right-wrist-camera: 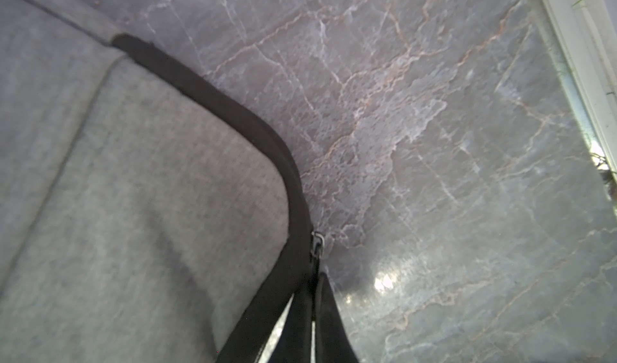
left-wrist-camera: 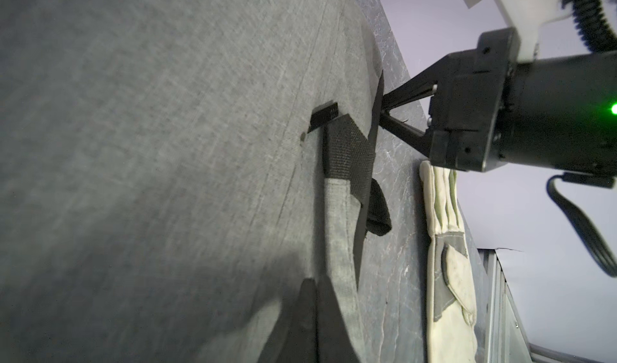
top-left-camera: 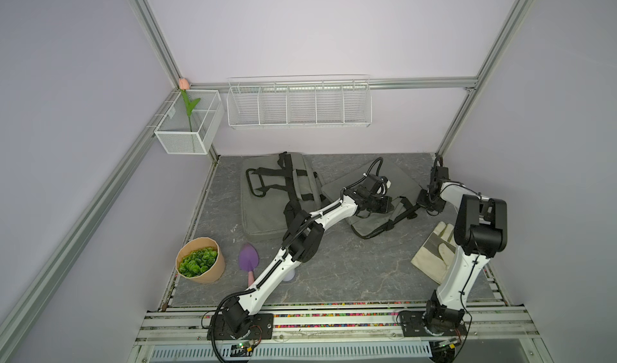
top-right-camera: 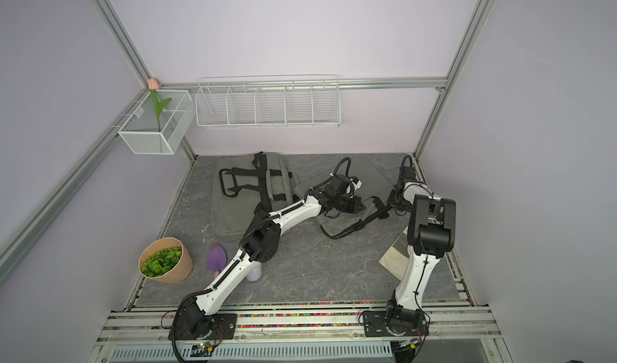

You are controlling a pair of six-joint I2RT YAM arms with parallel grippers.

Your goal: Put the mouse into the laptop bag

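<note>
The grey laptop bag (top-left-camera: pixel 401 179) lies flat at the back right, its black-edged side and strap facing forward. Over it, my left gripper is shut at the bag's front edge, close to a grey strip; whether any fabric is pinched cannot be told. At the bag's right corner my right gripper is shut, with the thin black tab of a zipper pull (right-wrist-camera: pixel 317 242) running between its fingertips. A rounded lavender object (top-right-camera: pixel 254 272), partly behind the left arm, may be the mouse; its shape is not clear.
Another grey bag (top-left-camera: pixel 263 212) with black handles lies at the back left. A purple trowel (top-left-camera: pixel 248 257) and a pot of greenery (top-left-camera: pixel 217 269) stand front left. Beige gloves (top-left-camera: pixel 427 263) lie front right. Bare table shows in the front middle.
</note>
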